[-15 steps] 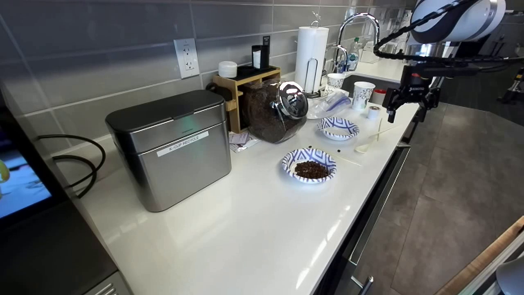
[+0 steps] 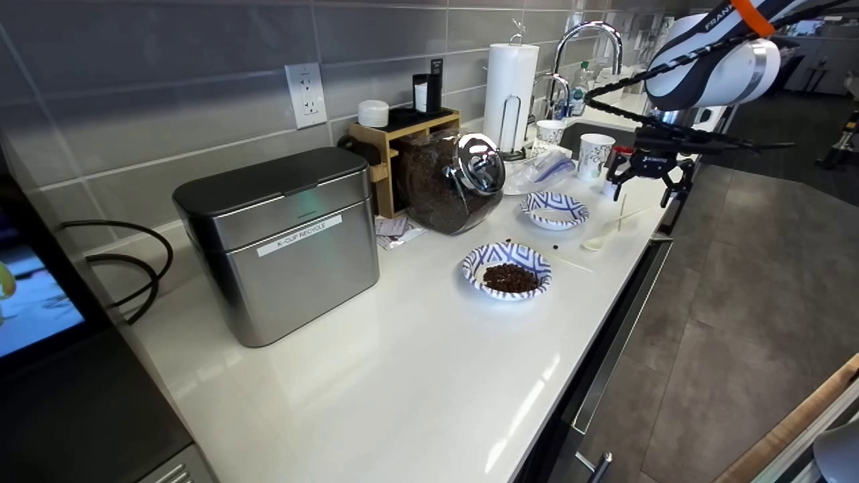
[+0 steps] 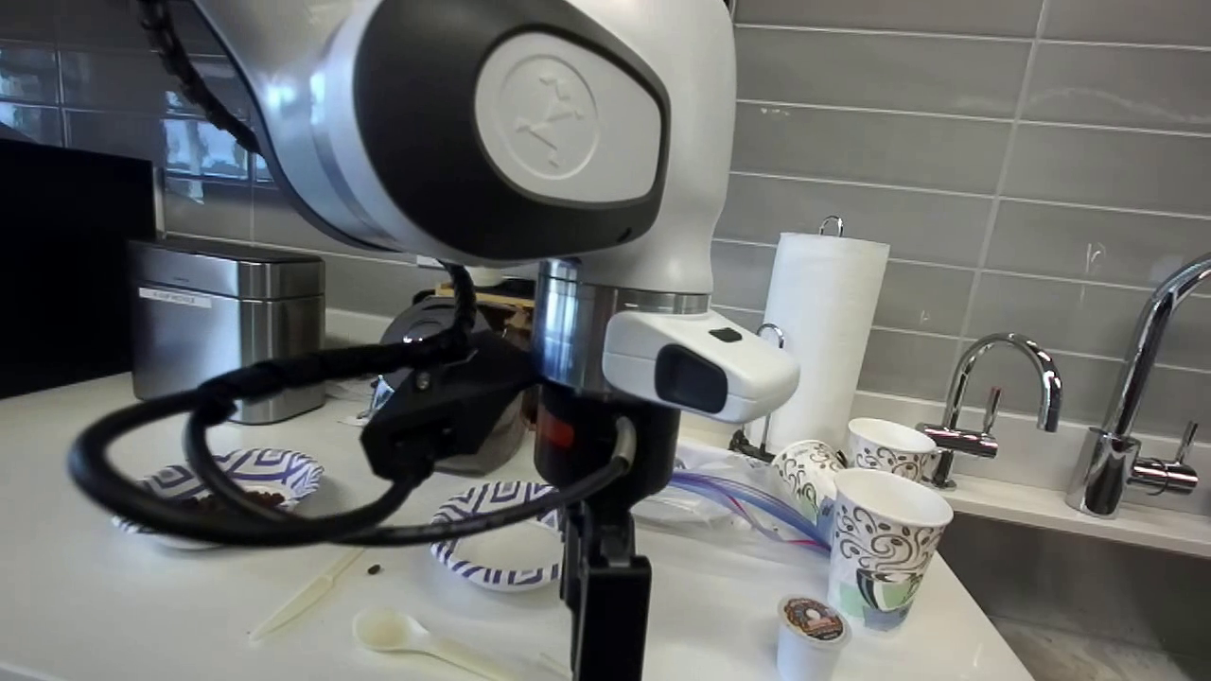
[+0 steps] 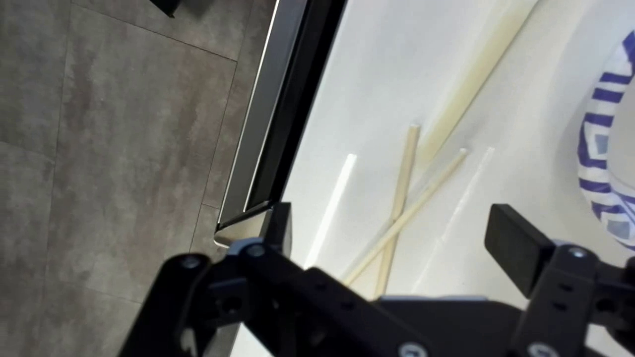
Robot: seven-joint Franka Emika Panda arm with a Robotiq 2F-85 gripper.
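Over the counter's front edge my gripper (image 2: 641,197) is open, its fingers spread wide with nothing between them. In the wrist view, two thin pale sticks (image 4: 406,178) cross on the counter, below the gap between the fingers. A broader pale strip lies just beyond them, blurred. A cream plastic spoon (image 3: 386,630) rests on the white counter. Closer to the bin, a patterned bowl (image 2: 476,279) holds dark coffee beans (image 2: 511,278); a second patterned bowl (image 2: 556,210) looks empty. A coffee pod (image 3: 813,636) stands near a paper cup (image 3: 888,550).
A steel recycling bin (image 2: 306,274), a glass jar of beans (image 2: 439,189) and a paper towel roll (image 2: 509,96) line the wall. Plastic bags and more cups stand by the sink. Counter in front of the bin is clear; the floor drops off beyond its front edge.
The arm has moved lower and toward the left in exterior view 1, bringing the gripper closer to the spoon and partly in front of the coffee pod. The bowls and bin have not moved.
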